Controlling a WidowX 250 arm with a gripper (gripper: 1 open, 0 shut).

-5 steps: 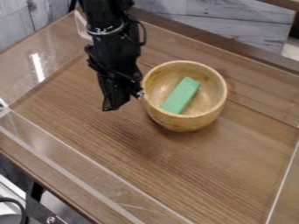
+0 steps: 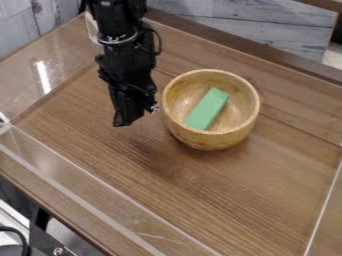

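Observation:
My black gripper (image 2: 131, 108) hangs over the wooden table just left of a wooden bowl (image 2: 227, 134); its fingers look shut, with nothing visible between them. The bowl holds a green block (image 2: 206, 108), lying at a slant inside it.
The wooden table (image 2: 187, 205) is clear in the front and at the right. A pale wall stands at the back. Black cables show at the lower left edge.
The arm and gripper have moved slightly left, a little away from the bowl. The bowl and green block look unmoved.

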